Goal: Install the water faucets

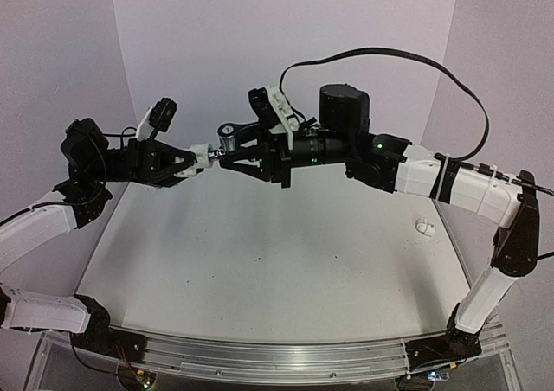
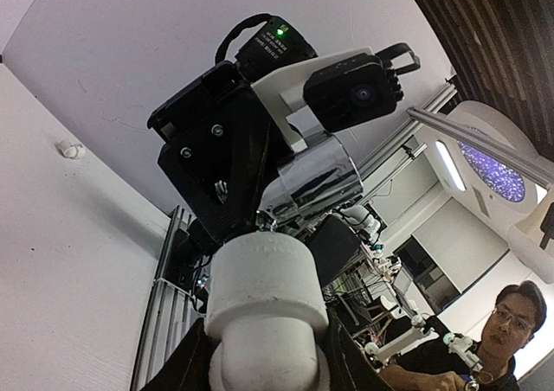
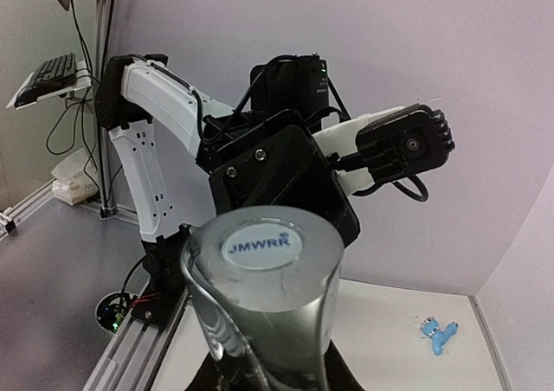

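In the top view my two grippers face each other in mid-air above the table. The left gripper (image 1: 197, 160) is shut on a white pipe fitting (image 2: 264, 291), its dark fingers (image 2: 187, 356) on both sides. My right gripper (image 1: 228, 151) is shut on a chrome faucet (image 3: 264, 287) whose round top faces the right wrist camera. The faucet's threaded end (image 1: 216, 153) meets the mouth of the white fitting. How deep the thread sits inside the fitting cannot be seen.
Another white fitting (image 1: 425, 227) lies on the table at the right. A blue fitting (image 3: 439, 333) lies near the table's edge in the right wrist view. The table's middle (image 1: 268, 261) is bare. A person (image 2: 511, 322) sits in the background.
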